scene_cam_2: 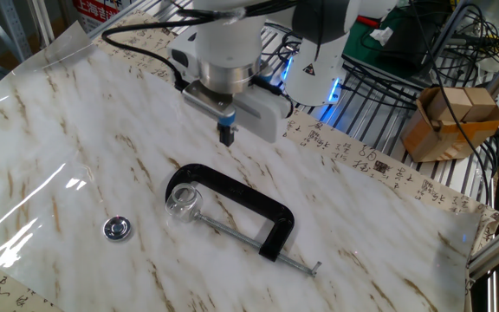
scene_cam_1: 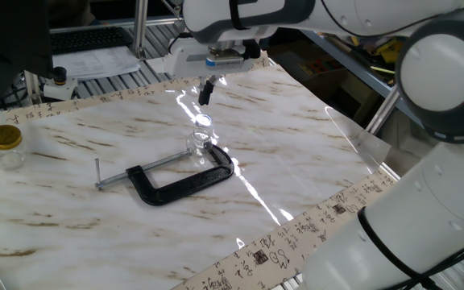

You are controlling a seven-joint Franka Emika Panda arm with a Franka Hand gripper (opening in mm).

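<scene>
My gripper (scene_cam_2: 226, 139) hangs above the table, apart from everything on it. Its dark fingers look pressed together, and nothing shows between them. A black C-clamp (scene_cam_2: 241, 187) with a silver screw rod lies flat on the table. At one end of the clamp is a small clear glass jar (scene_cam_2: 183, 204), touching or overlapping the clamp's frame; exact contact is hard to tell. Apart from the jar, a round silver lid (scene_cam_2: 118, 228) rests on the tabletop. Another clear jar with a gold lid (scene_cam_1: 5, 137) stands at the left edge of exterior view 1.
The marble-patterned sheet (scene_cam_1: 71, 225) is glossy, with bright reflections. Bare room surrounds the clamp. Beyond the sheet are a keyboard (scene_cam_1: 91, 38) and papers; a cardboard box (scene_cam_2: 453, 121) sits off the table's side.
</scene>
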